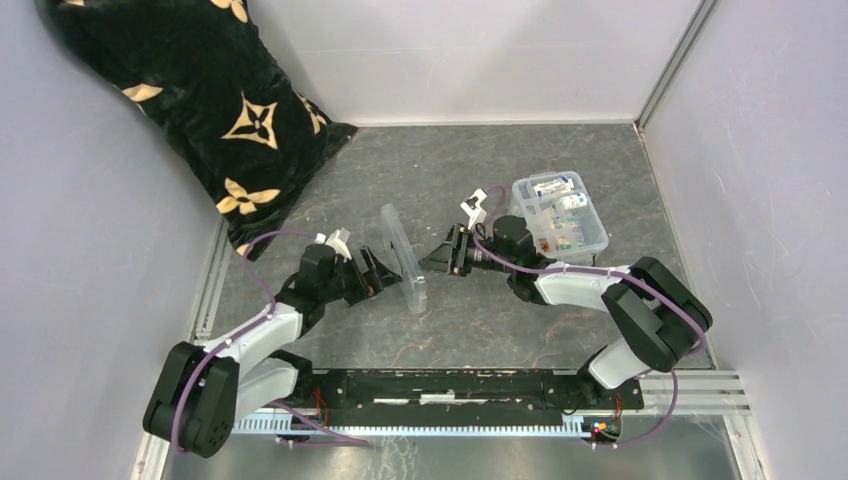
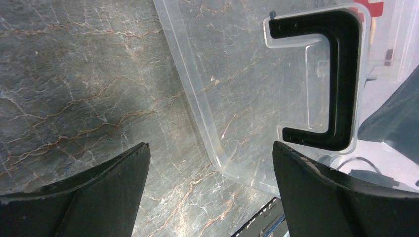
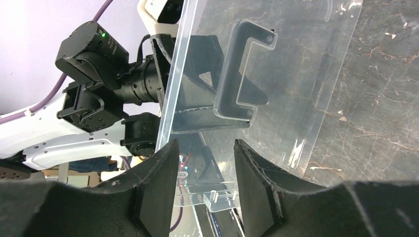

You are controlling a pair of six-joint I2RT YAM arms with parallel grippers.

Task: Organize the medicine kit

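Observation:
A clear plastic lid with a handle stands tilted on edge between my grippers in the top view. My left gripper is open, its fingers facing the lid, with the black-padded handle beyond them. My right gripper is part open at the lid's other face; whether the rim lies between its fingertips is unclear. The clear medicine box, holding several small packs, sits at the right behind my right arm.
A black patterned cushion leans in the back left corner. Bare grey floor is free at the back middle and at the front. Walls enclose both sides and the back.

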